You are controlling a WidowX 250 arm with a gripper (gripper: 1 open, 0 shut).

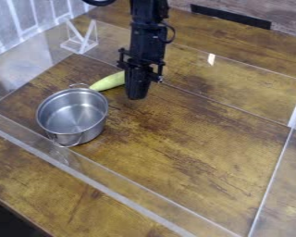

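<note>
My gripper (136, 91) hangs low over the wooden table at the upper middle, its fingertips close together with nothing visible between them. It is right beside a long pale green vegetable (108, 81), whose right end is partly hidden behind it. A steel pot (71, 117) with handles sits to the lower left of the vegetable.
Clear plastic walls (274, 167) border the work area. A white object (79, 41) stands at the back left. The middle and right of the wooden table (200, 148) are clear.
</note>
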